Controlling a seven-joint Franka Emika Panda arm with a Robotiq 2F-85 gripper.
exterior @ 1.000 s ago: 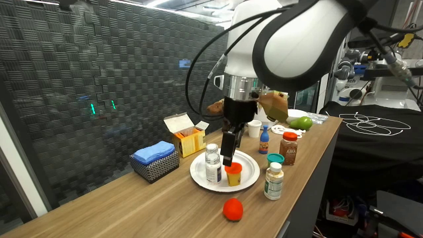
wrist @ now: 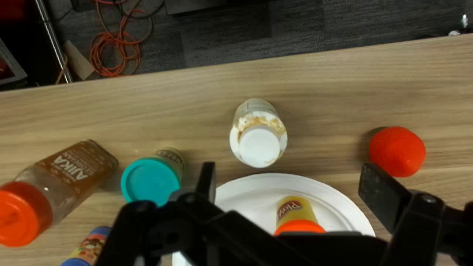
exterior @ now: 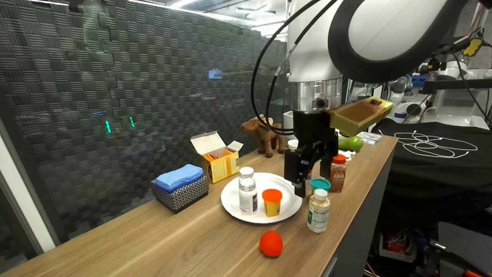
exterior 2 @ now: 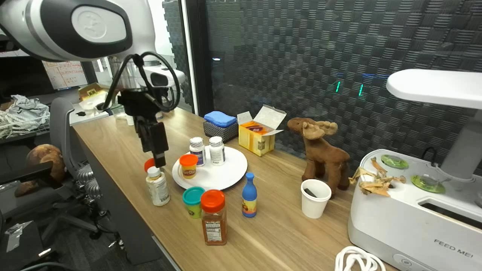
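Note:
My gripper is open with nothing between its widely spread fingers. It hangs above the table, near the front side of the white plate (exterior: 235, 210). In the wrist view a white-capped bottle (wrist: 258, 148) stands just past the plate's rim, between the finger lines and farther toward the table's front edge. On the plate are an orange-lidded Play-Doh tub (exterior 2: 188, 167) and two white bottles, a nearer one (exterior: 248, 198) and another one (exterior 2: 197, 151). A red rounded object (wrist: 397, 151) lies on bare wood beyond one finger.
A teal-lidded tub (exterior 2: 194, 201), a red-capped spice jar (exterior 2: 213, 221) and a blue bottle (exterior 2: 249, 196) stand beside the plate. Behind are a yellow box (exterior: 220, 164), a cloth-topped basket (exterior: 180, 189) and a plush moose (exterior 2: 323, 153). The table's left foreground in exterior view 1 is clear.
The arm has moved right in exterior view 1, from over the plate's tub toward the front edge and the white-capped bottle, and its gripper has turned. The table objects have not moved.

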